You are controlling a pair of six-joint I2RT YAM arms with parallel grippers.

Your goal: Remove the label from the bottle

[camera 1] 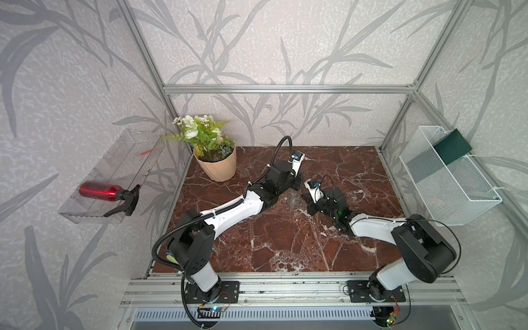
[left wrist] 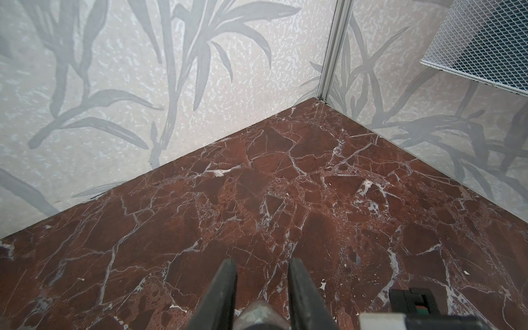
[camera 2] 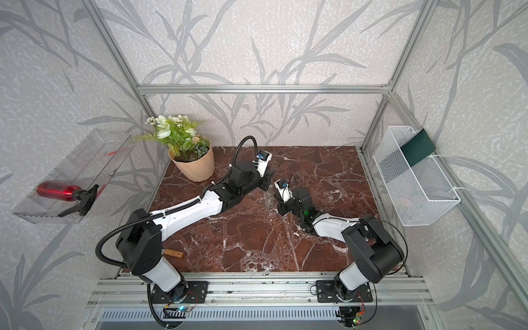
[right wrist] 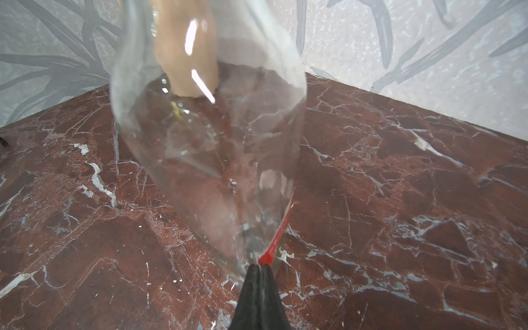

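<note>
The clear, transparent bottle [right wrist: 220,137] fills much of the right wrist view; its lower end is blurred. In the left wrist view the bottle's top [left wrist: 261,314] sits between the fingers of my left gripper, which is shut on it. Both overhead views show little of the bottle [camera 1: 292,200] beneath that gripper. A narrow red strip [right wrist: 273,244], seemingly part of the label, runs along the bottle's right edge. Its lower end meets the tips of my right gripper. That gripper is shut; whether the strip is pinched there I cannot tell.
A flower pot [camera 1: 219,166] stands at the back left. On the left wall hangs a clear tray [camera 1: 88,214] with a red bottle [camera 1: 100,190]; a white mesh basket [camera 1: 473,203] is on the right. The table's front middle is clear.
</note>
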